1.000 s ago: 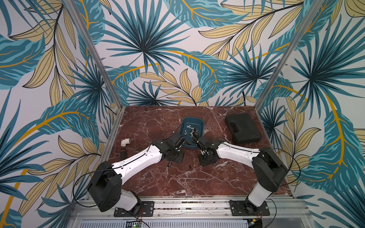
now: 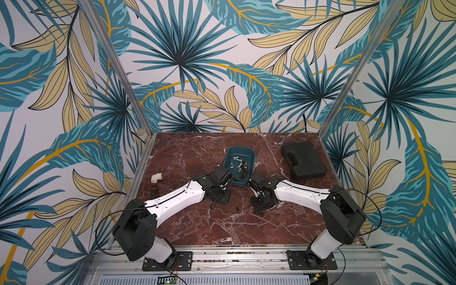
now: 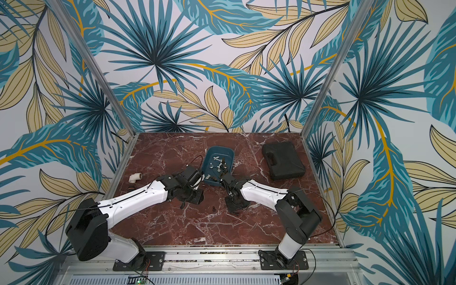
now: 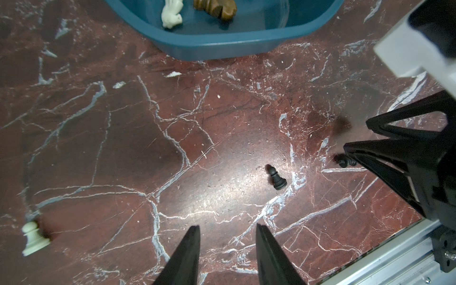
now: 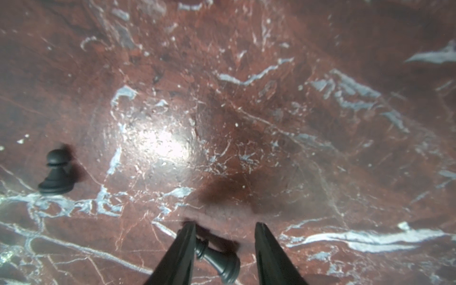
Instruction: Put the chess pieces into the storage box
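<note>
A teal box (image 2: 251, 161) holds several chess pieces, pale and dark. On the marble table in front of it a black pawn (image 4: 277, 178) lies on its side. Further right is another black piece (image 5: 223, 261), lying tilted between the spread fingers of my right gripper, which is open; contact does not show. A white pawn (image 4: 34, 237) rests at the lower left of the left wrist view. My left gripper is open and empty, with bare table between its fingertips.
A dark closed case (image 2: 304, 160) stands at the back right. At the table's left side lies a white elbow-shaped piece (image 2: 156, 177). My two wrists are close together before the box. The front middle of the table is mostly clear.
My right gripper has moved back from the box's edge, slightly right and toward the table's front. The left arm has shifted a little to the right. The box has stayed put.
</note>
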